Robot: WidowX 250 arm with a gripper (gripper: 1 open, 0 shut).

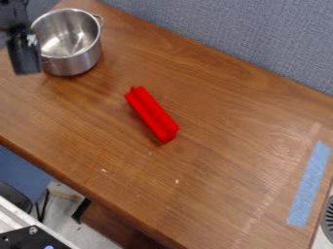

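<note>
The black gripper [23, 49] is at the far left edge of the view, partly out of frame and blurred, in front of the left side of a steel pot [73, 51]. I cannot tell whether it is open or shut, or whether it touches the pot. A red elongated object [152, 114] lies on the wooden table [221, 156], right of and nearer than the pot.
A strip of blue tape [309, 184] runs along the right of the table. A grey padded wall [235, 34] stands behind. The table's front edge drops away at lower left. The right of the table is clear.
</note>
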